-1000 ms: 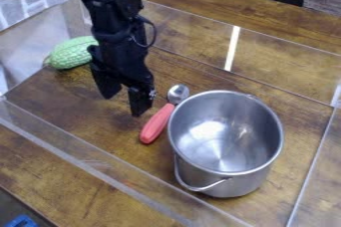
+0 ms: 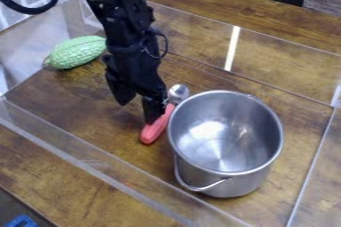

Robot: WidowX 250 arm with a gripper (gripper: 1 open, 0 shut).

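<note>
My black gripper is low over the wooden table, its fingers open around the upper part of a red-handled spoon, or just beside it; the exact contact is hard to tell. The spoon's metal head points up and away, next to a large steel pot on the right. A pale green bitter melon toy lies at the upper left.
Clear plastic edging runs along the left and front of the work area. Bare wood is free to the left and at the back right. A white tape strip is at the back.
The gripper has moved slightly right, toward the spoon and pot. The spoon, pot and bitter melon look unmoved.
</note>
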